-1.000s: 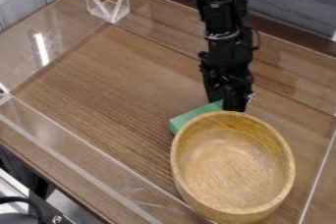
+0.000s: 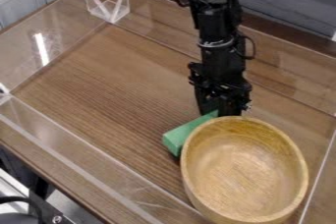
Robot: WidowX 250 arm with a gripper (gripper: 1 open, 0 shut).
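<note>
A black robot arm reaches down from the top centre to my gripper [image 2: 218, 98], which is low over the wooden table [image 2: 92, 90]. Just below it lies a green object [image 2: 187, 138], partly behind a large tan bowl [image 2: 245, 174] at the bottom right. My gripper's fingertips are dark and partly hidden near the green object and the bowl's rim, so what is between them cannot be made out.
A clear plastic holder [image 2: 108, 2] stands at the top left. The left and middle of the table are otherwise bare. The table's raised edge runs along the back right.
My arm has shifted slightly and the gripper sits a little lower. The green object and the bowl have moved slightly.
</note>
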